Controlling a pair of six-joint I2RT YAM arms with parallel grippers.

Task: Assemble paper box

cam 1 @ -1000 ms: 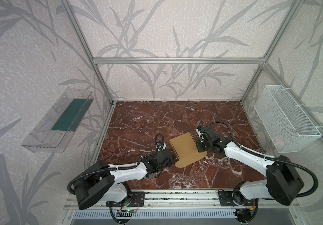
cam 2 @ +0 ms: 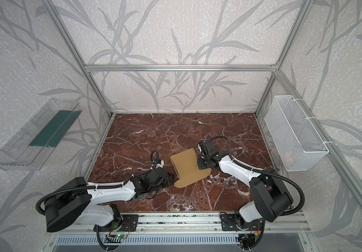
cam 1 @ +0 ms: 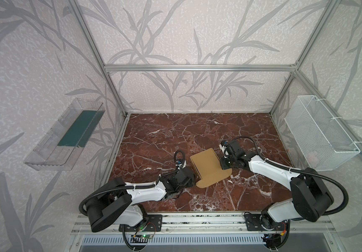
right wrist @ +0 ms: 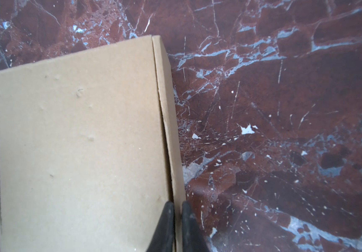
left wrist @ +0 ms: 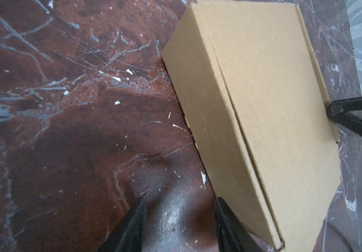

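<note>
A brown cardboard box (cam 1: pixel 208 166) lies on the dark red marble table between my two arms. Its broad panel faces up and its rounded flap (cam 2: pixel 192 178) points to the front of the table. Narrow slits (left wrist: pixel 241 130) show between the panel and the side walls. My left gripper stands open beside the box's left wall (left wrist: pixel 214 121), with only table visible between its fingers. At the opposite wall (right wrist: pixel 168 113), my right gripper is slightly open, its fingertips on either side of the wall's upper edge. Whether they touch it I cannot tell.
A clear wire basket (cam 1: pixel 65 138) with a green base hangs at the left, and a white mesh basket (cam 1: pixel 321 134) at the right. Behind the box the marble table (cam 1: pixel 197 128) is bare.
The right forearm and elbow have shifted a little inward and up, while the right gripper stays near the box's right wall. The left arm has moved slightly. The box looks unmoved.
</note>
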